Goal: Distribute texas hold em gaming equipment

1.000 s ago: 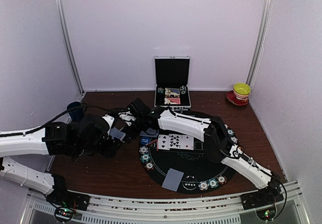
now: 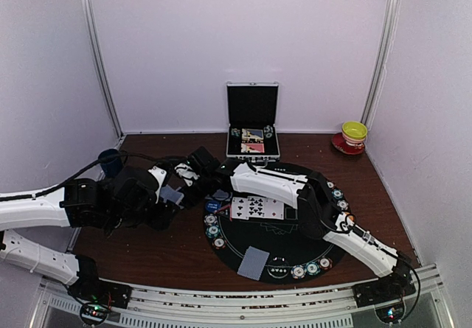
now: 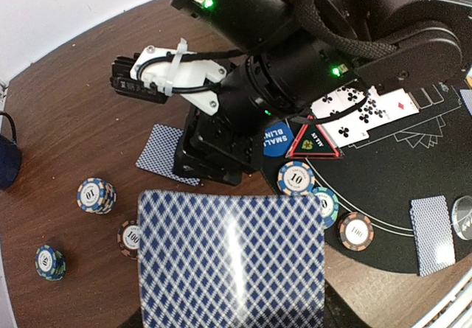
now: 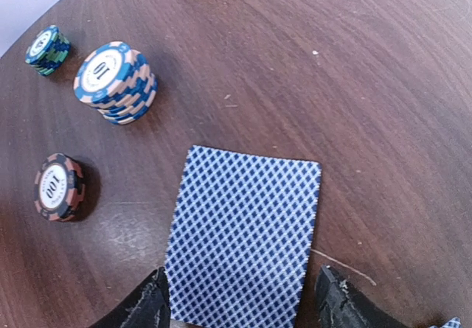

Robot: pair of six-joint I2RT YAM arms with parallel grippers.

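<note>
A deck with a blue-and-white checkered back (image 3: 231, 258) fills the lower middle of the left wrist view, with my left gripper shut on it from both sides. In the right wrist view a matching checkered card (image 4: 243, 232) lies flat on the wooden table. My right gripper is open, one fingertip near each long side of that card's near end; whether they touch it cannot be told. From the left wrist side, my right gripper's body hides part of the card. Both grippers are close together left of the black poker mat (image 2: 243, 243).
Chip stacks stand near the card: orange-blue (image 4: 114, 81), green-blue (image 4: 48, 50) and black (image 4: 59, 188). Face-up cards (image 2: 257, 208) and another checkered card (image 2: 253, 262) lie on the mat. An open case (image 2: 253, 114) stands behind, bowls (image 2: 354, 133) at the right.
My right arm has shifted very slightly left in the top view. The left arm and its deck look nearly still.
</note>
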